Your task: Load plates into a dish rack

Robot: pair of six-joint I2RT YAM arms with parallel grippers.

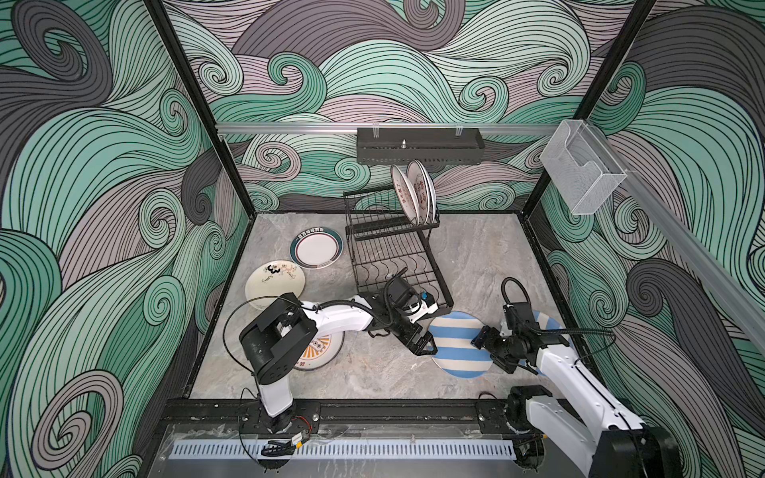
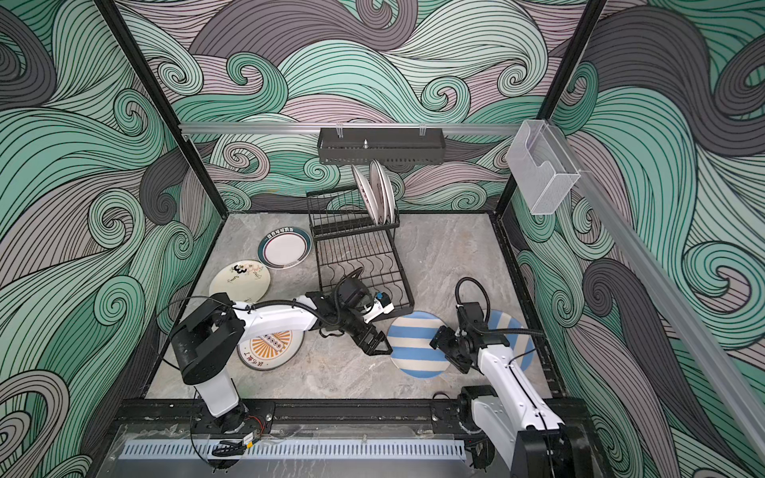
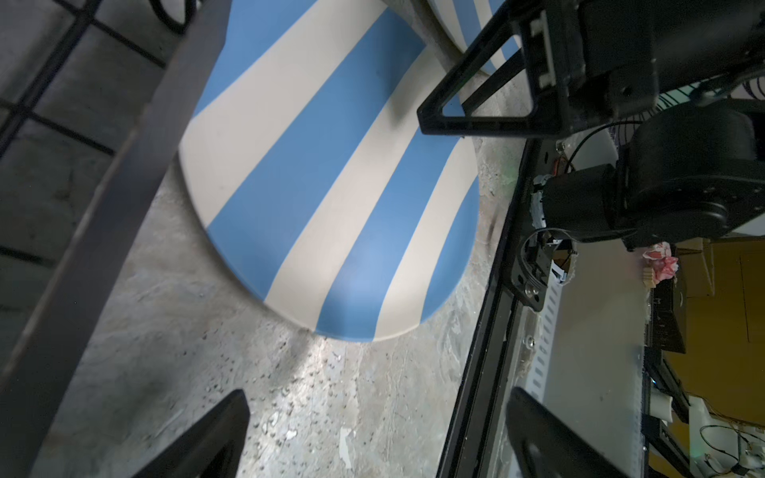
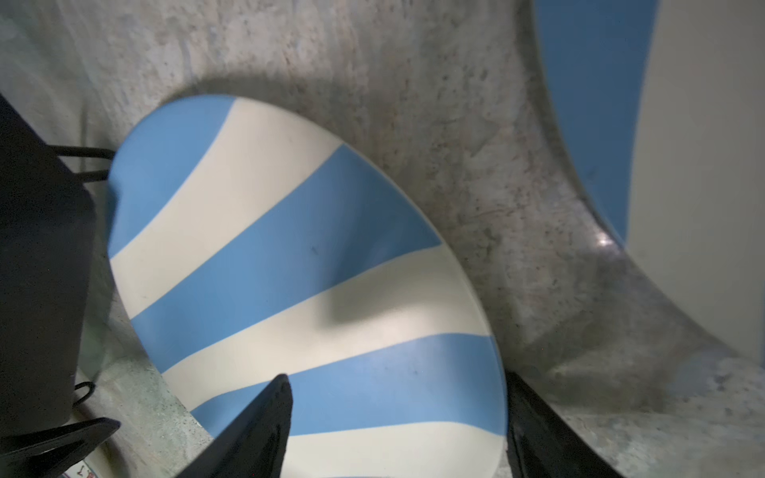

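A blue-and-white striped plate (image 1: 459,344) lies on the tabletop just in front of the dish rack's lower corner. My right gripper is over its right side, fingers apart: one above the plate's face, the other at the outer rim. My left gripper stands open to the plate's left, its fingers straddling bare tabletop short of the rim. The black dish rack (image 1: 390,259) sits mid-table, with several plates (image 1: 416,193) upright in its top tier. A second striped plate (image 2: 510,322) lies right, partly under the right arm.
At left lie a green-rimmed plate (image 1: 316,247), a cream plate (image 1: 275,283) and an orange-patterned plate (image 1: 322,350), partly under the left arm. The table's back right is clear. The rack's metal side rail (image 3: 119,199) runs close beside the left gripper.
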